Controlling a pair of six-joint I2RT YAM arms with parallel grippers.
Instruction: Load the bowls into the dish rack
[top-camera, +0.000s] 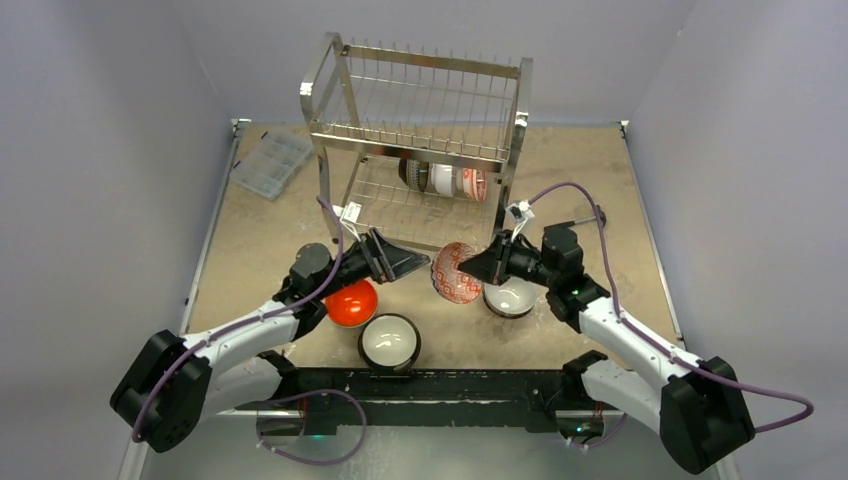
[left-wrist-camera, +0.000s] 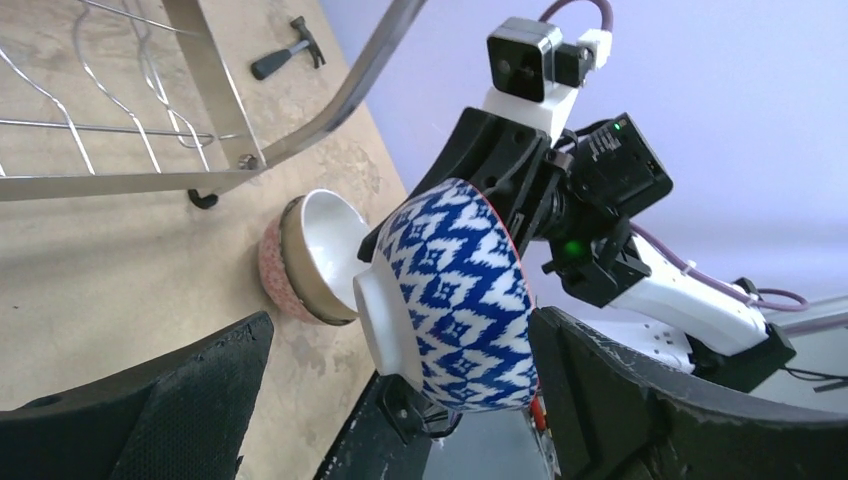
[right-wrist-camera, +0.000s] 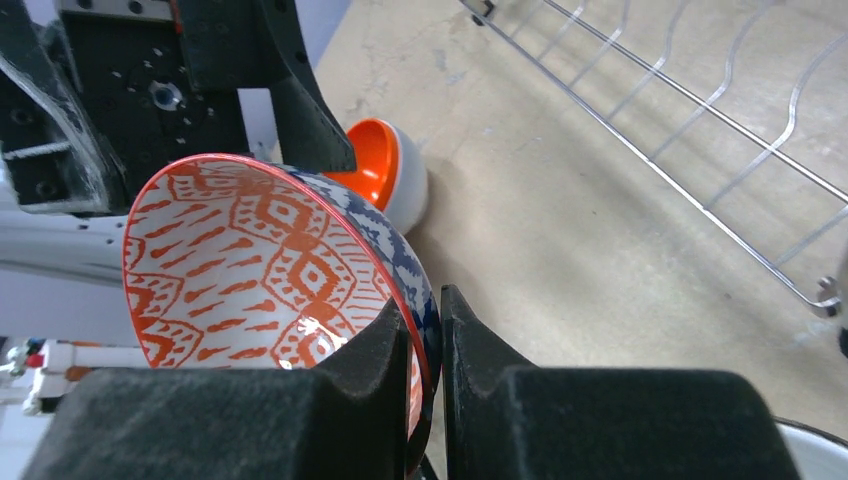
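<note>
A patterned bowl (top-camera: 452, 281), red-orange inside and blue-and-white outside (left-wrist-camera: 450, 290), hangs upright on its side with my right gripper (top-camera: 468, 264) shut on its rim. Just left of it, my left gripper (top-camera: 410, 262) stands open and apart from the bowl. The steel dish rack (top-camera: 425, 142) holds several bowls (top-camera: 443, 180) on its lower level. On the table stand an orange bowl (top-camera: 350, 303) (right-wrist-camera: 398, 185), a dark-rimmed white bowl (top-camera: 390, 341) at the front, and a white bowl (top-camera: 511, 296) (left-wrist-camera: 330, 240) under the right gripper.
A clear divided box (top-camera: 270, 163) lies back left. A hammer (top-camera: 590, 219) (left-wrist-camera: 288, 55) lies right of the rack. The table (top-camera: 230, 260) has clear room at the left and right sides.
</note>
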